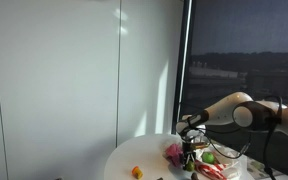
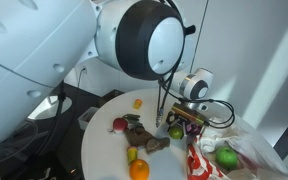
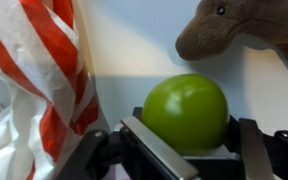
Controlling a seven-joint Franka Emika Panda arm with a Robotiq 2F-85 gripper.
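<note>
A round green fruit (image 3: 186, 113) sits between the fingers of my gripper in the wrist view; the fingers are shut on it. In exterior view 2 the same green fruit (image 2: 177, 131) shows below the gripper (image 2: 189, 126), low over the white table. A brown toy animal (image 3: 214, 25) lies just ahead of the fruit in the wrist view. To the left is a red-and-white striped bag (image 3: 44, 60), apart from the fruit. In exterior view 1 the gripper shows plainly below the arm, over the table.
In exterior view 2 an orange (image 2: 139, 170), a dark red fruit (image 2: 119, 125) and a small orange fruit (image 2: 138, 104) lie on the round white table (image 2: 96, 160). Another green fruit (image 2: 226, 158) rests in the bag on the right. The table's left side has free room.
</note>
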